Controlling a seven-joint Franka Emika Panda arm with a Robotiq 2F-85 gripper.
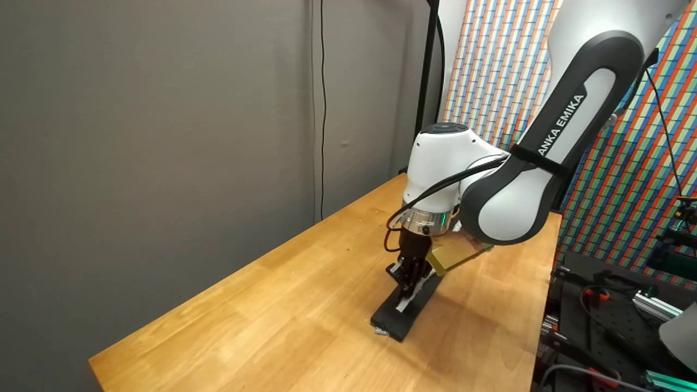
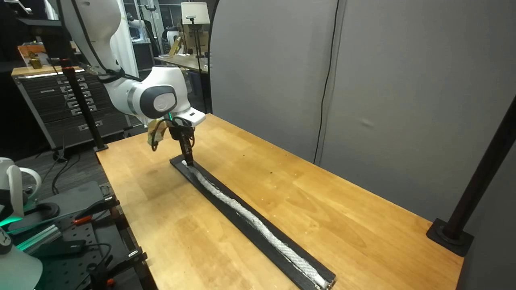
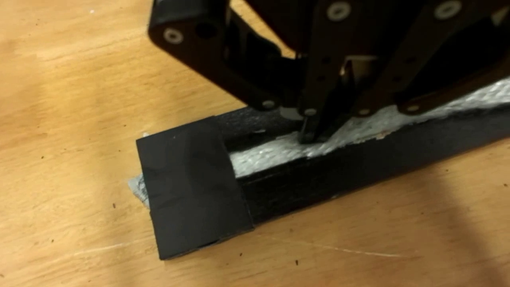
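Note:
A long black channel (image 2: 222, 212) lies along the wooden table, with a crumpled white strip (image 2: 271, 236) running down its groove. In the wrist view, a flat black cap (image 3: 193, 191) covers one end, and a grey scrap (image 3: 138, 189) pokes out beyond it. My gripper points down into the groove a short way from this cap. Its fingers are drawn together on the white strip, though the pinched bit is mostly hidden behind them. Exterior view 1 has the gripper (image 1: 403, 294) low over the channel's near end.
Bare wooden table (image 1: 261, 320) surrounds the channel on both sides. A grey wall (image 2: 387, 96) stands along one long edge, and a black post (image 2: 476, 179) rises at the table's corner. A cart with tools and cables (image 2: 82, 237) sits beside the other edge.

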